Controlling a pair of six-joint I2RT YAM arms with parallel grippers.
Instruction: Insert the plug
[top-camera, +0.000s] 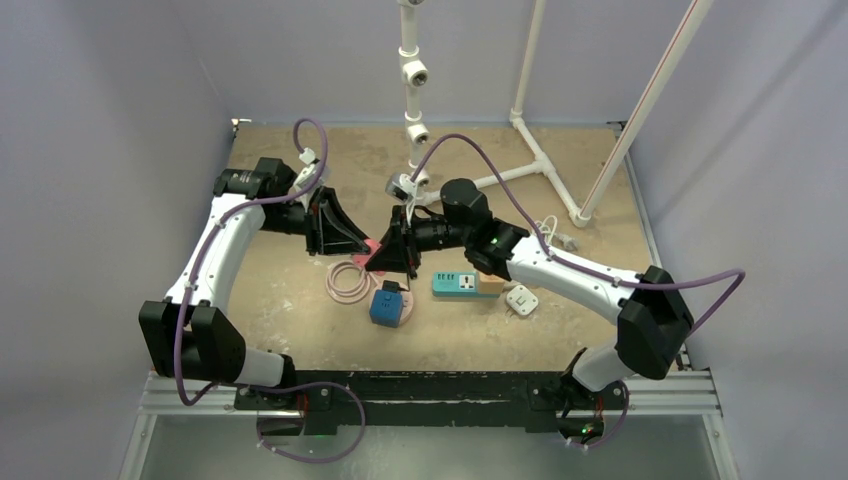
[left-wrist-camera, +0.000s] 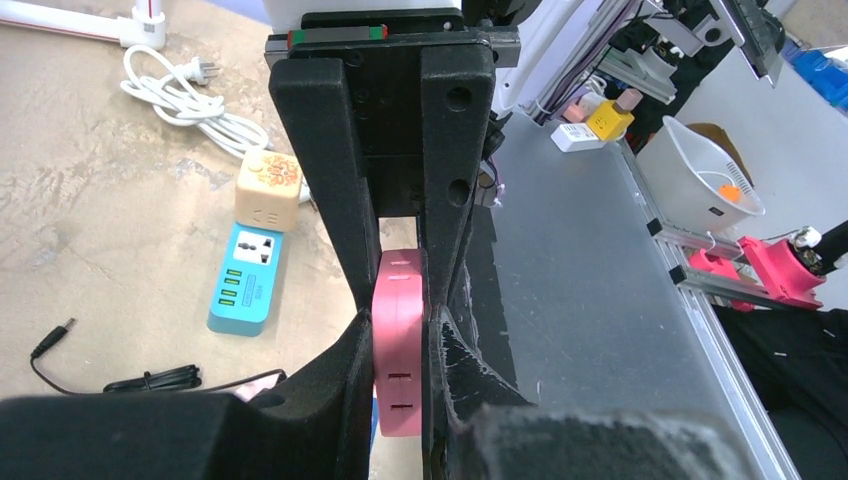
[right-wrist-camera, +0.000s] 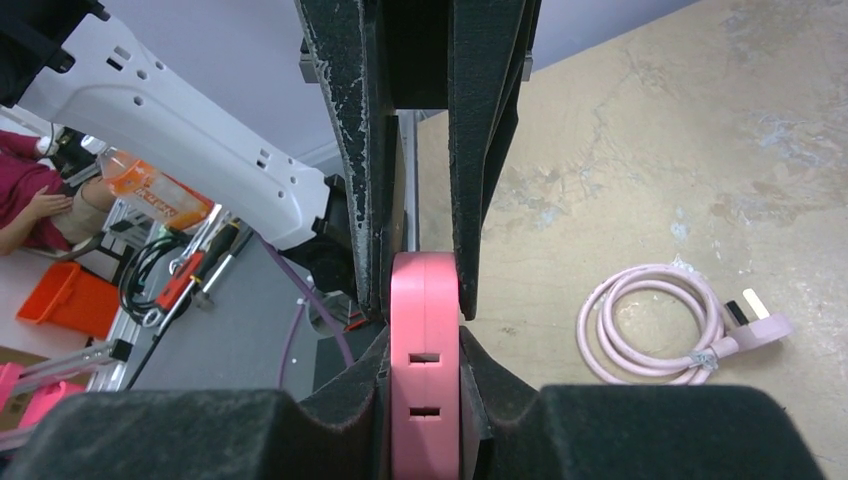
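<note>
A pink socket block (top-camera: 368, 255) is held up between the two arms over the middle of the table. In the left wrist view, my left gripper is shut on the pink block (left-wrist-camera: 398, 340), which shows slots along its side. In the right wrist view, my right gripper is also shut on the pink block (right-wrist-camera: 424, 365), from the other side. A pink cable with a plug (right-wrist-camera: 760, 330) lies coiled on the table below. A blue cube (top-camera: 386, 308) rests on a pale round base beneath the grippers.
A teal power strip (top-camera: 452, 284) with a beige cube (top-camera: 490, 283), a white square socket (top-camera: 521, 300) and a white cable (left-wrist-camera: 195, 105) lie to the right. A black cable (left-wrist-camera: 150, 380) lies nearby. A white pipe frame (top-camera: 545, 165) stands at the back.
</note>
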